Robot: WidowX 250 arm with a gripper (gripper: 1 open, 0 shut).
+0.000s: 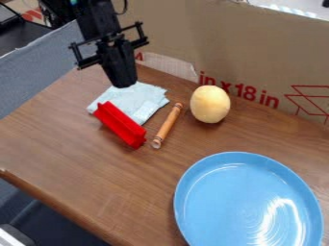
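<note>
My gripper [118, 69] is raised at the upper left over a folded white cloth [137, 98]; whether its fingers are open or shut is hard to make out. A red block-like object [121, 126] lies at an angle on the cloth's front edge. To its right lie a thin orange stick [167, 126] and a pale yellow potato-like object [210, 104]. A large blue plate [248, 200] rests at the lower right.
A cardboard box [232, 48] walls the back of the wooden table [77, 178]. The table's left and front left is bare, bordered by a grey area beyond its left edge.
</note>
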